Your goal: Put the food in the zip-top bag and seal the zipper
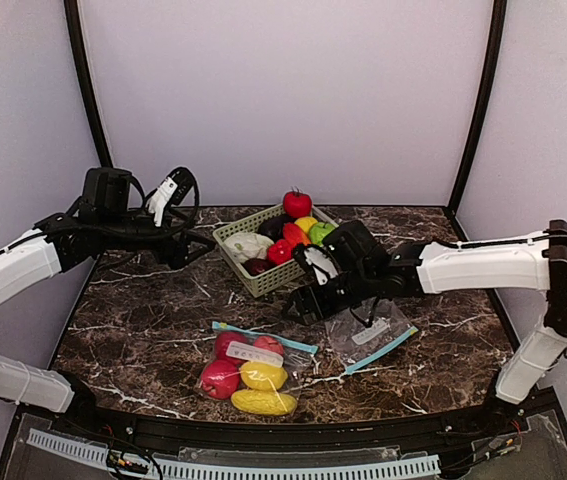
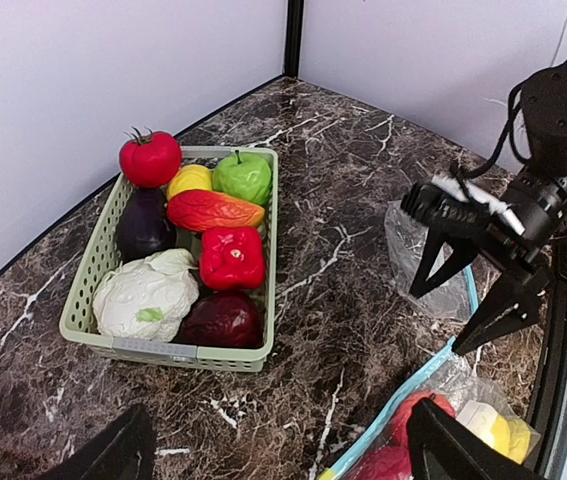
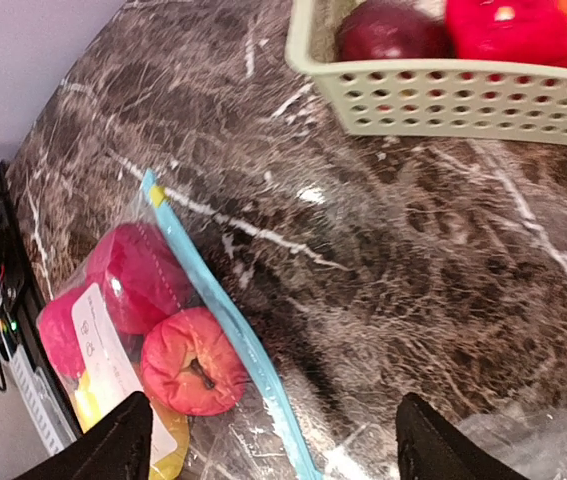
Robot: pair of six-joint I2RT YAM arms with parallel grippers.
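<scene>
A clear zip-top bag (image 1: 293, 384) lies flat at the table's front, holding red fruit, yellow food and a corn-shaped piece (image 1: 263, 402). Its blue zipper strip (image 3: 228, 310) runs along the back edge; I cannot tell whether it is sealed. Just behind the strip's right end, above the table, hovers my right gripper (image 1: 308, 310), open and apart from the bag. My left gripper (image 1: 188, 255) hangs open and empty over the left side, left of the basket. A second bag (image 1: 343, 338) lies flat at the right and appears empty, partly hidden by the right arm.
At the back middle stands a pale green basket (image 2: 274, 240) with cabbage, eggplant, peppers, a tomato and other produce. The table (image 1: 143, 310) is clear at the left and front left. The right arm reaches across the right half.
</scene>
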